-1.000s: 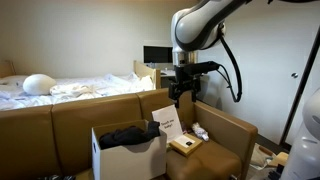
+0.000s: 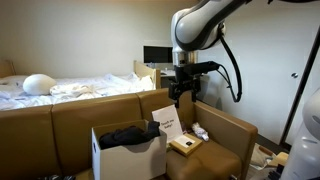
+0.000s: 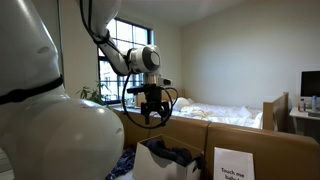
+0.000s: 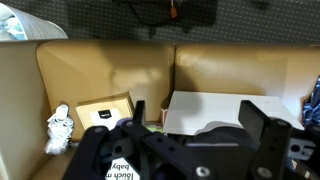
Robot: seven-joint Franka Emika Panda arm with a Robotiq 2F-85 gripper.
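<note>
My gripper is high above a brown leather couch, its two dark fingers spread apart with a wide gap and nothing between them. Below it in the wrist view lie a white box on one side and a flat tan wooden box on the other. Exterior view 1 shows the white box on the couch with dark cloth in it. A white sign leans on the backrest by the wooden box. In exterior view 2 the gripper hangs over the couch.
A crumpled white item lies beside the wooden box, near the armrest. The couch backrest runs behind everything, with a white-covered bed beyond it. Bare seat shows in front of the wooden box.
</note>
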